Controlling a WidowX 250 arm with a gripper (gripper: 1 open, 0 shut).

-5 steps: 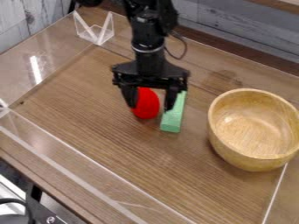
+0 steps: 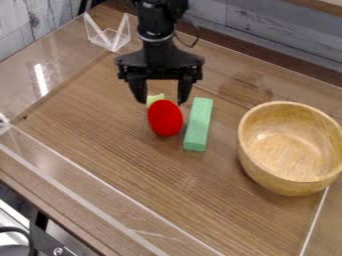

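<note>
My black gripper (image 2: pixel 159 86) stands open above the middle of the wooden table, just behind a red oval object (image 2: pixel 164 119). A small pale green piece (image 2: pixel 152 100) shows behind the red object, partly hidden by it. A long mint-green bar (image 2: pixel 199 124) lies to the right of the red object.
A large tan bowl (image 2: pixel 281 150) fills the right side of the table. A clear or white angular holder stands at the back left. The front and left of the table are bare. A wall runs along the back right.
The gripper has moved back and up from over the objects, uncovering more of the red object, which still sits where it showed a second ago.
</note>
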